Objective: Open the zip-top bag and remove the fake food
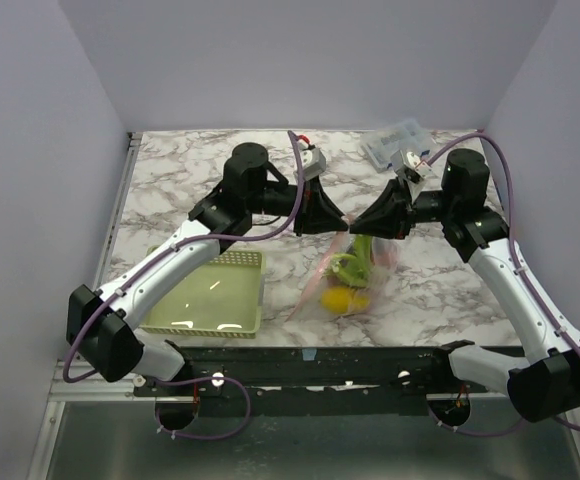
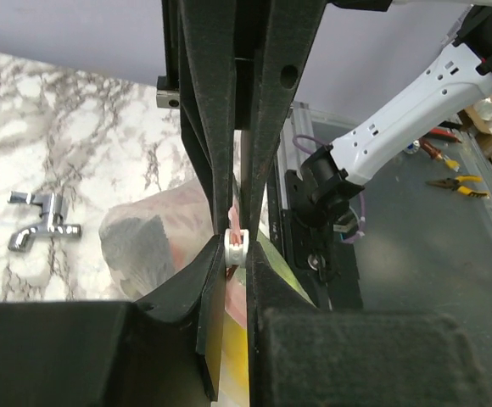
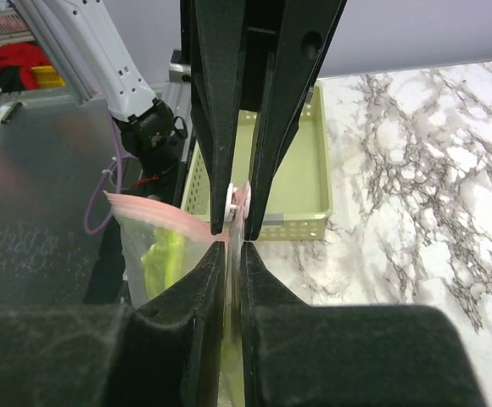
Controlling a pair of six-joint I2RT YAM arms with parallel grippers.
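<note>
The zip top bag [image 1: 320, 295], clear with a pink top, stands between the arms, green and yellow fake food [image 1: 343, 298] inside. My left gripper is shut on the bag's pink top edge. Facing it, my right gripper is at the same edge, its fingers slightly parted around the pink rim; whether they grip it I cannot tell. In the top view both grippers nearly meet above the bag.
A green basket [image 1: 200, 290] lies at the left. A clear container [image 1: 395, 140] is at the back right. A metal faucet piece [image 2: 42, 227] lies on the marble. The table's front edge is close below the bag.
</note>
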